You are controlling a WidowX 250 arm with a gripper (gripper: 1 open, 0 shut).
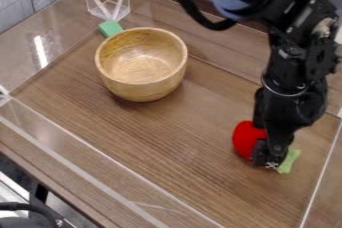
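Observation:
My black gripper [275,137] is low over the right side of the wooden table, around a red object [249,138]. A pale green piece [287,161] sticks out to the right beneath it. The fingertips are dark and overlap the red object, so whether they touch it is unclear. The detail of the jaw is hard to see here.
A tan wooden bowl [140,54] sits at the upper left. Behind it are a small green item [110,28] and white prongs at the table's back. The middle and lower left of the table are clear. Black cables arch overhead.

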